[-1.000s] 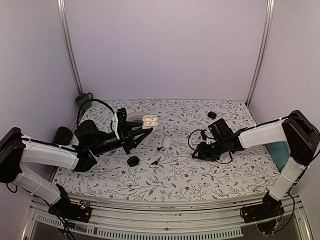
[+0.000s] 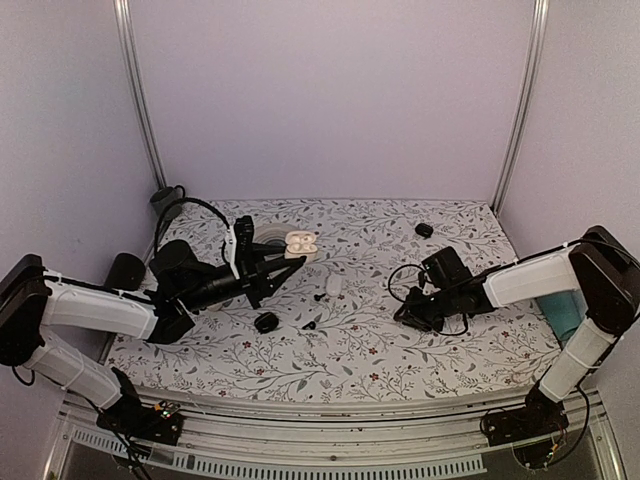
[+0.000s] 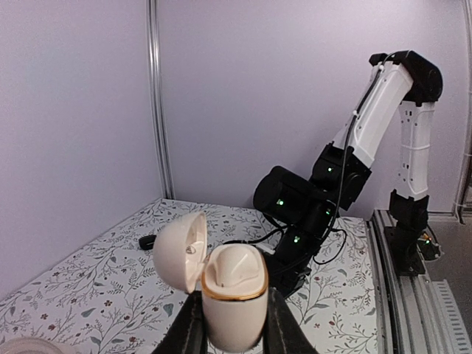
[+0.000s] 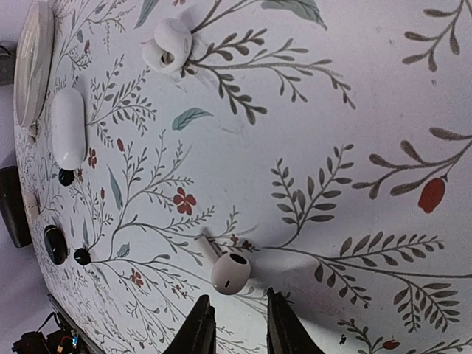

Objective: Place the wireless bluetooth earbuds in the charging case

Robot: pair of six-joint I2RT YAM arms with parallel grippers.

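In the top view my left gripper (image 2: 275,268) holds a white charging case (image 2: 301,243) with its lid open, raised above the table; the left wrist view shows it shut on the case (image 3: 234,310). My right gripper (image 2: 410,318) is low over the right part of the table, its fingertips apart. In the right wrist view a white earbud (image 4: 230,272) with a short stem lies just beyond those fingertips, and a second white earbud (image 4: 166,48) lies farther away.
A white oblong item (image 2: 334,285), small black items (image 2: 266,322), a black block (image 2: 423,229) at the back right and a pale round dish (image 4: 33,59) rest on the floral table. The front middle is mostly clear.
My right gripper has moved a little to the right and toward the front over the last second. My left gripper and the case have stayed in place.
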